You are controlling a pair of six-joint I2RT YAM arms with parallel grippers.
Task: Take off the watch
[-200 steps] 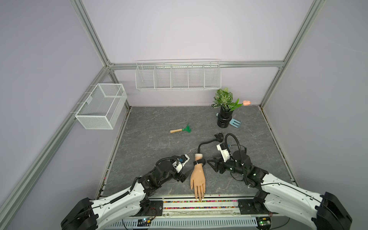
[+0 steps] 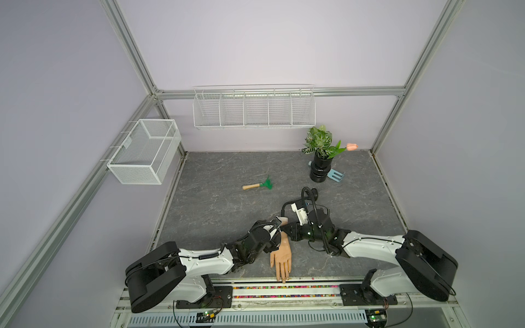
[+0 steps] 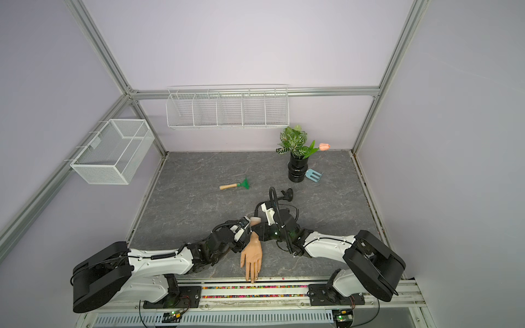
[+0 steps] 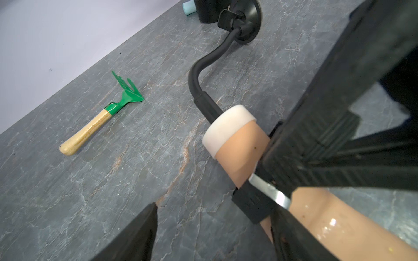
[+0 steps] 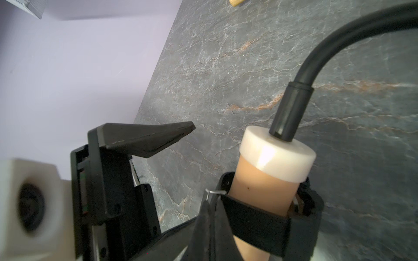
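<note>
A prosthetic hand (image 2: 281,257) lies palm down, mounted on a black gooseneck (image 5: 331,52). Round its wrist, below the white cap (image 5: 276,154), is a black watch (image 4: 252,202) with a silver edge. My left gripper is open at the left side of the wrist, the watch just beyond its right finger. My right gripper is shut against the watch band from the right; whether anything thin is between its fingertips cannot be told. It partly hides the watch in the left wrist view.
A green rake (image 2: 257,184) lies behind on the bare worktop. A black vase with plants (image 2: 320,169) and a blue fork (image 2: 335,175) stand at the back right. Wire baskets (image 2: 143,166) hang on the walls.
Both arms have moved inward onto the wrist, right gripper leftward and left gripper rightward. The hand has shifted slightly in the last moment.
</note>
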